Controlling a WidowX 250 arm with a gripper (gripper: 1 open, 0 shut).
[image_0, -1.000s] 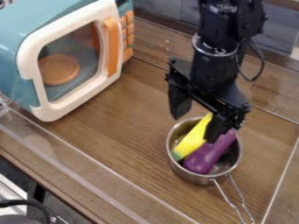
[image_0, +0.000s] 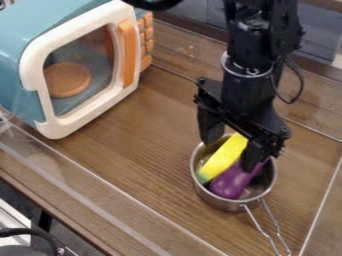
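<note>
A metal pot (image_0: 218, 196) with a wire handle stands on the wooden table at the lower right. In it lie a yellow item (image_0: 219, 159), like a corn or banana toy, and a purple eggplant (image_0: 233, 182). My black gripper (image_0: 238, 140) hangs open just over the pot, its fingers partly in front of the contents. I cannot tell whether it touches either item.
A light blue toy microwave (image_0: 54, 40) with an orange plate inside stands at the upper left. The middle-left of the wooden table (image_0: 120, 160) is clear. The table's front edge runs along the lower left.
The gripper has shifted slightly over the pot, its fingers a little changed in position. The pot and its contents look unmoved.
</note>
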